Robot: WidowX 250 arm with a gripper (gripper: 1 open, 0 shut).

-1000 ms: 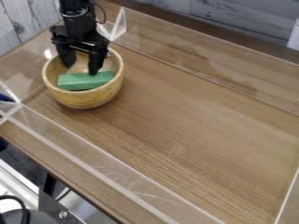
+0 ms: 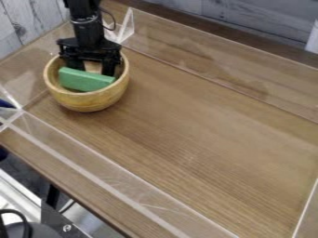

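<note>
A wooden bowl (image 2: 87, 97) sits on the wooden table at the upper left, with a green block (image 2: 85, 80) lying inside it. My black gripper (image 2: 89, 61) is lowered into the back of the bowl, just above and behind the block, its fingers open. Whether the fingers touch the block I cannot tell.
The wide wooden table (image 2: 211, 139) is clear to the right and front. A dark object with a cable (image 2: 18, 221) lies off the table at the lower left. A pale wall stands behind.
My gripper has moved down into the bowl toward the block. The block appears slightly shifted toward the back left, and the bowl sits slightly further back.
</note>
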